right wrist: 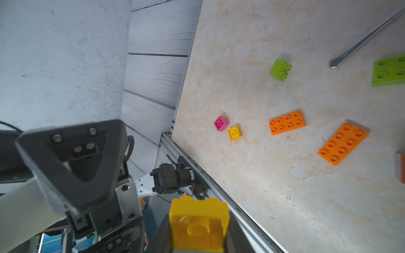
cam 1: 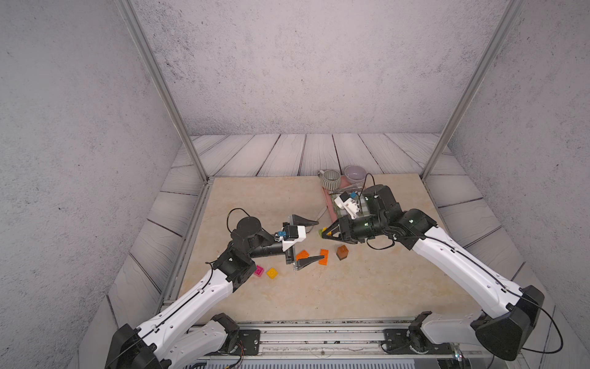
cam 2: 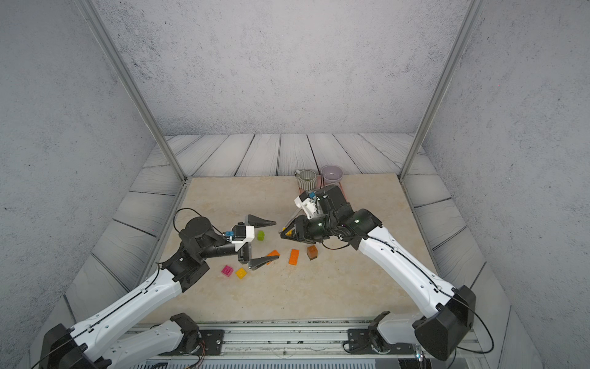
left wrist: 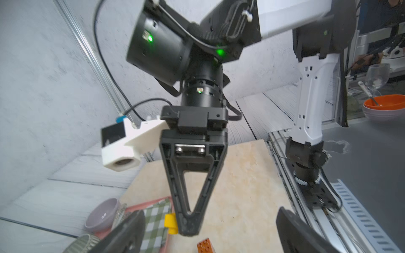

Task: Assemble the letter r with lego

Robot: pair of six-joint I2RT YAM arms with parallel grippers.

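Note:
Above the middle of the table, my right gripper (cam 2: pixel 286 232) is shut on a yellow brick (right wrist: pixel 198 223). Facing it, my left gripper (cam 2: pixel 276 238) is wide open, its fingers either side of it at some distance. Below lie two orange bricks (right wrist: pixel 342 142) (right wrist: pixel 286 122), a green brick (right wrist: pixel 280 69) and another (right wrist: pixel 388 70), a pink brick (right wrist: pixel 221 123), a small yellow brick (right wrist: pixel 234 132) and a red-brown brick (cam 2: pixel 312 252).
At the back right a pink tray with a checked cloth (left wrist: pixel 154 227) holds a striped mug (cam 2: pixel 306 180) and a lilac bowl (cam 2: pixel 332 173). A spoon (right wrist: pixel 350 50) lies near the green bricks. The front table is clear.

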